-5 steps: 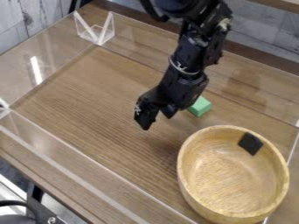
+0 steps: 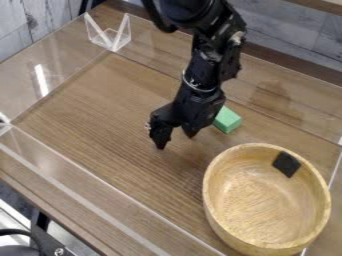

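Observation:
My black gripper (image 2: 175, 131) hangs low over the middle of the wooden table, open, its fingers pointing down and left. A green block (image 2: 227, 119) lies on the table just right of the gripper, partly behind the arm. A large round tan bowl (image 2: 261, 225) fills the lower right, with a small black block (image 2: 286, 163) at its upper right rim.
A clear plastic object (image 2: 108, 31) stands at the back left. The table (image 2: 94, 140) is mostly clear on the left and in front of the gripper. A wall runs along the back, and a black cable lies at the lower left corner.
The gripper has shifted slightly left and the arm above it looks more upright. The green block and bowl have not visibly moved.

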